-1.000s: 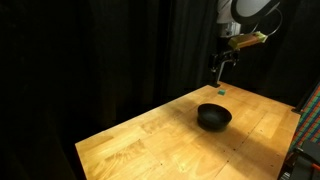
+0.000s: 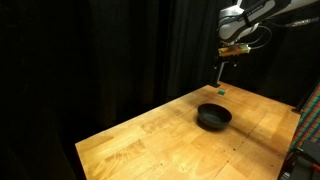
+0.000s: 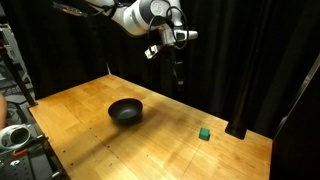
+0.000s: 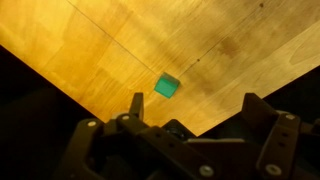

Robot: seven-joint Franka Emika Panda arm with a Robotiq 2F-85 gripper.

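A small green cube [image 4: 167, 85] lies on the wooden table, close to the middle of the wrist view. It also shows at the far end of the table in exterior view 1 [image 2: 221, 92] and on the right half in exterior view 2 [image 3: 204, 133]. High above the tabletop hangs my gripper, open, its two dark fingers wide apart with nothing between them. From the wrist, the cube appears between the fingers' lines but nearer the left one, well below them.
A black round bowl [image 2: 213, 117] stands on the table, apart from the cube; its inside looks empty. Bare wood [image 3: 150, 150] surrounds both. Dark curtains [image 3: 230, 60] hang behind the table.
The cube and the bowl have stayed where they were.
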